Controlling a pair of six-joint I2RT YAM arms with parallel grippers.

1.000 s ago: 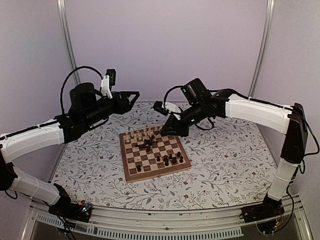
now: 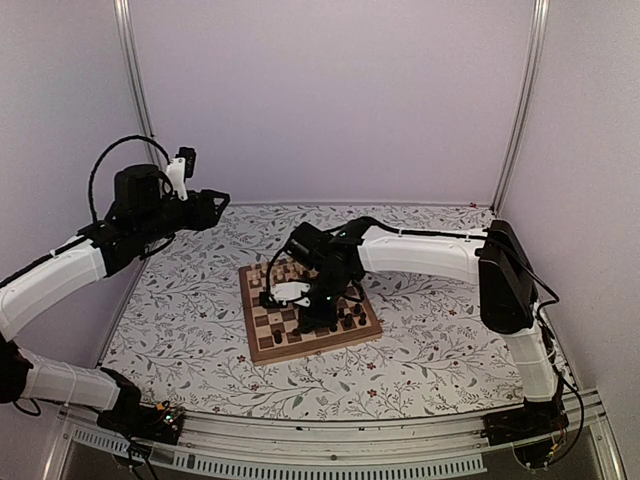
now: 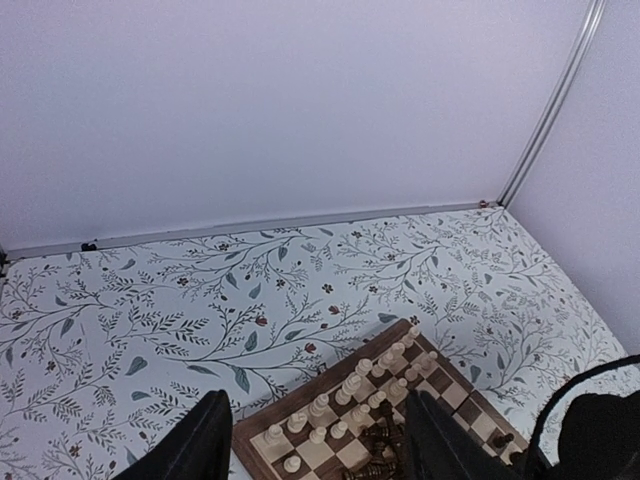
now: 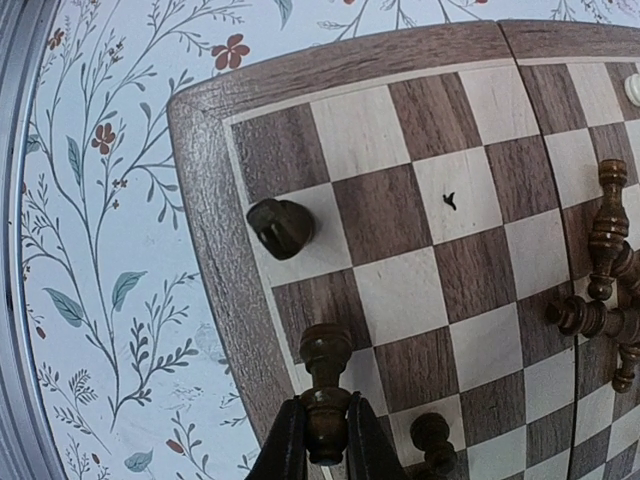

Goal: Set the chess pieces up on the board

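The wooden chessboard (image 2: 262, 345) lies on the floral table. My right gripper is shut on a dark chess piece (image 4: 326, 370), low over the board near one corner. A dark piece (image 4: 280, 225) stands on a corner-side square, and another (image 4: 433, 445) beside my gripper. More dark pieces (image 4: 610, 230) lie tipped over toward the board's middle. White pieces (image 3: 320, 405) stand in rows along the far side. My left gripper (image 2: 208, 208) hangs open and empty, up at the left, away from the board.
The floral table (image 2: 170, 300) is clear around the board, with walls at the back and both sides. The right arm reaches across the board and hides part of it in the top view.
My right arm has swung left and down over the board's near part. My left gripper has drawn back to the left from above the board.
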